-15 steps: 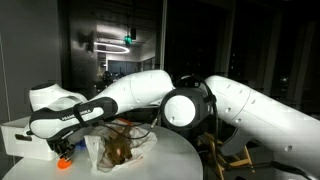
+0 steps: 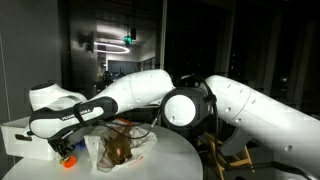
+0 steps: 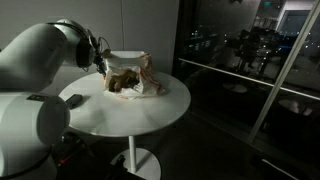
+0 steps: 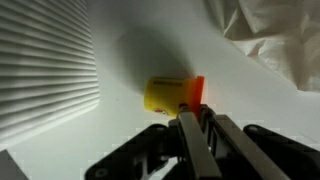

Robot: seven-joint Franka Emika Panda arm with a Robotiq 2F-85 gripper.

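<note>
A small yellow object with an orange end [image 4: 168, 95] lies on the white table in the wrist view. My gripper is right at its near side, the dark fingertips close together and overlapping its edge. Whether the object is between the fingers or only beneath them, I cannot tell. In exterior view 1 the orange part [image 2: 70, 161] shows just below the gripper [image 2: 66, 152], low over the table.
A white ribbed box [image 4: 40, 65] stands to the left of the object. A crumpled pale bag [image 4: 270, 40] is to the right, with something brown [image 2: 117, 150] in it. Bare table [image 3: 125, 118] lies in front of the bag.
The orange object has shifted slightly to the right in exterior view 1, and the gripper tip has moved slightly with it. The bag and box stay where they were.
</note>
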